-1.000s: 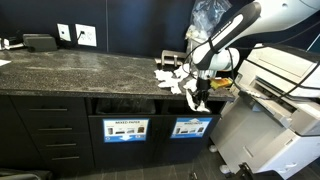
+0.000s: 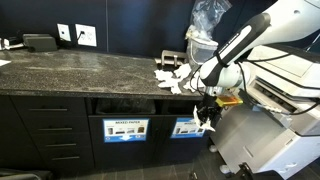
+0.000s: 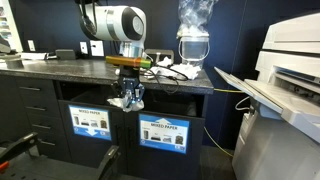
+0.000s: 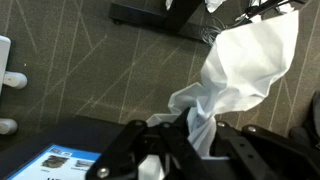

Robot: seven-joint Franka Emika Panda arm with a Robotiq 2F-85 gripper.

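My gripper is shut on a crumpled white paper (image 4: 243, 68), which spreads out past the fingertips in the wrist view. In exterior view 2 the paper (image 3: 128, 103) hangs under the gripper, in front of the counter and near the tops of two dark bins with blue-and-white "mixed paper" labels (image 3: 163, 133). From exterior view 1, the paper (image 2: 207, 120) shows beside the right-hand label (image 2: 188, 128). Below it in the wrist view lies dark floor, with a bin label (image 4: 55, 163) at the lower left.
More white crumpled papers (image 2: 172, 80) lie on the dark countertop (image 2: 90, 75), beside a wire rack (image 2: 172, 58). A clear plastic bag (image 3: 193, 45) stands at the back. A large whitish machine (image 2: 255, 120) is right of the arm.
In exterior view 1 my gripper has moved down and to the right, carrying the paper with it. The papers on the counter look unmoved.
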